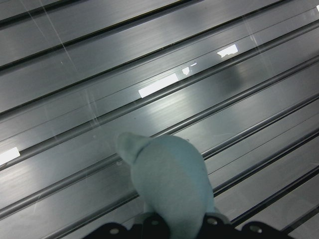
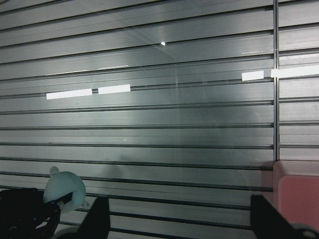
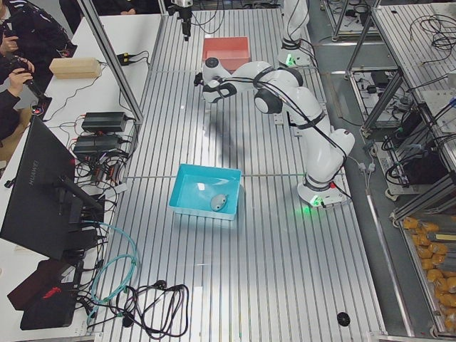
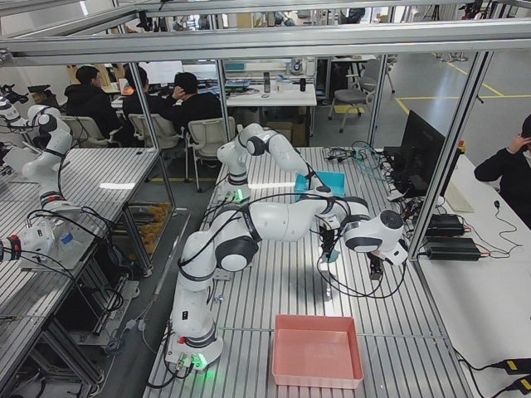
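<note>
A light-blue soft toy (image 1: pixel 169 179) fills the lower middle of the left wrist view, with my left gripper shut on it, held above the slatted table. The same toy (image 2: pixel 65 189) and black left gripper show at the lower left of the right wrist view. My right gripper stands open with nothing between its fingers, high over the table beside a pink bin (image 4: pixel 315 381). A blue bin (image 3: pixel 185 214) with a small pale object (image 3: pixel 219 201) in it sits nearer the left camera.
A monitor (image 3: pixel 39 185), power boxes (image 3: pixel 100 122) and loose cables line one side of the table. The slatted surface (image 3: pixel 249 271) around the blue bin is mostly bare. The two arms reach over the middle.
</note>
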